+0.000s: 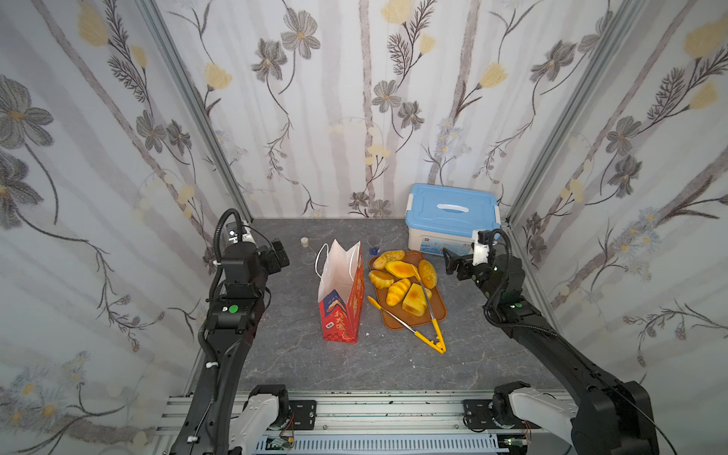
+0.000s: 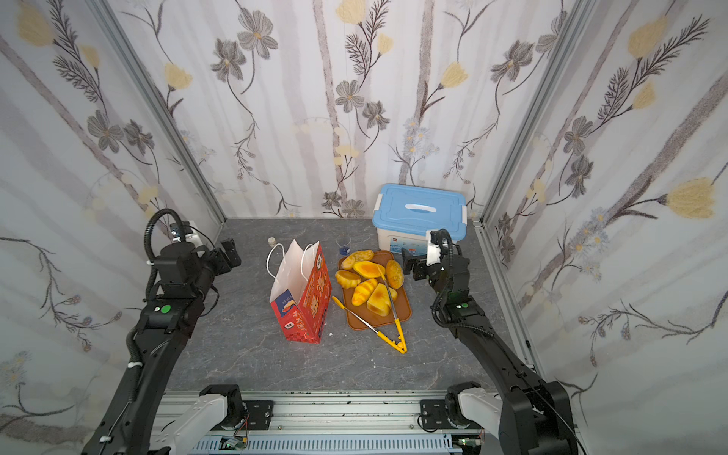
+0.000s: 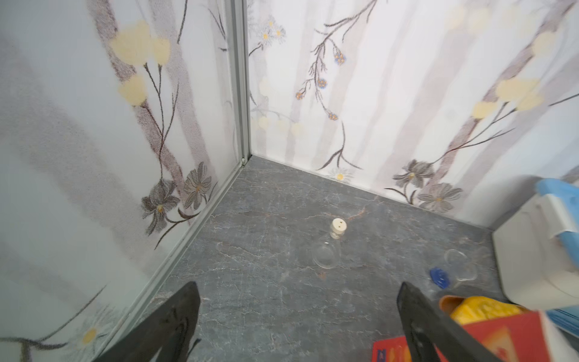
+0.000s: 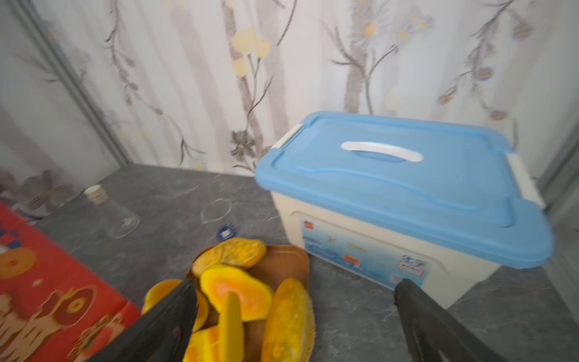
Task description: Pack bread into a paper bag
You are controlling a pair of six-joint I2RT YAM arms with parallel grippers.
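A red paper bag with white handles stands upright and open at mid-table. Right of it, several yellow-brown breads lie on a brown tray, and yellow-handled tongs rest across the tray with their hinge toward the front. My left gripper is open and empty, raised left of the bag; a corner of the bag shows behind its right finger. Also empty, my right gripper is open to the right of the tray, with breads showing between and beside its fingers.
A white storage box with a blue lid occupies the back right. Behind the bag are a small stoppered flask and a clear cup with a blue patch. Bare tabletop lies in front of the bag.
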